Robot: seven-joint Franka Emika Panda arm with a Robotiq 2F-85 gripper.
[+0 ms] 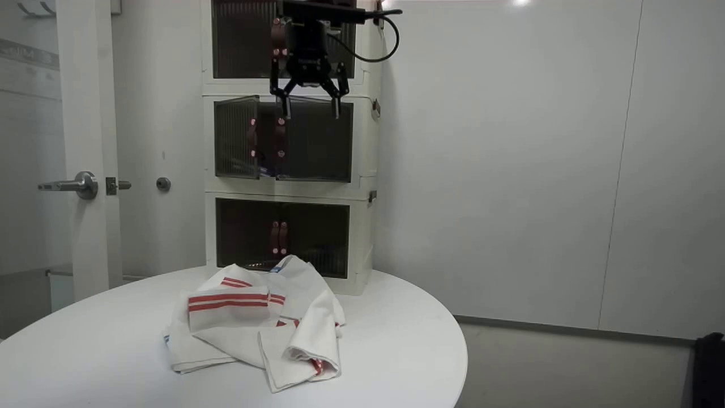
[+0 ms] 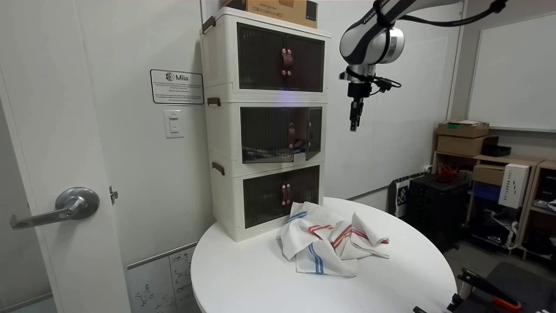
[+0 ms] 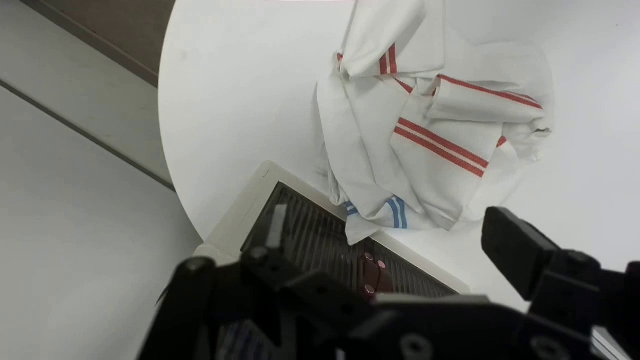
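A crumpled white towel (image 1: 238,314) with red and blue stripes lies heaped on the round white table (image 1: 401,340), close to the front of the cabinet. My gripper (image 1: 312,114) hangs high above the table, its two fingers apart with nothing between them. In exterior view 2 the gripper (image 2: 354,128) points downward, to the right of the cabinet and well above the towel (image 2: 333,240). From the wrist view, the towel (image 3: 444,141) is seen below and beyond the spread fingers.
A white cabinet (image 2: 224,130) of three stacked units stands at the table's back edge. Both doors of its middle unit are ajar; the top and bottom doors look closed. Bare table (image 2: 245,281) surrounds the towel at the front and sides. A cardboard box (image 2: 281,11) sits on top.
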